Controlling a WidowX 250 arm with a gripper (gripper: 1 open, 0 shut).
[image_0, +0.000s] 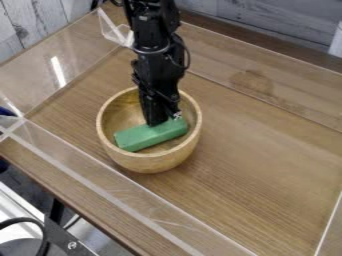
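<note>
A light wooden bowl stands on the wooden table. Inside it lies a green rectangular block, slanted from lower left to upper right. My black gripper reaches down from the top into the bowl, at the upper right end of the block. It looks shut; its tips are dark and small, and whether they touch the block I cannot tell.
The table is clear to the right and in front of the bowl. Clear plastic edging runs along the left side, with black cables at the lower left. A white panelled wall stands at the back.
</note>
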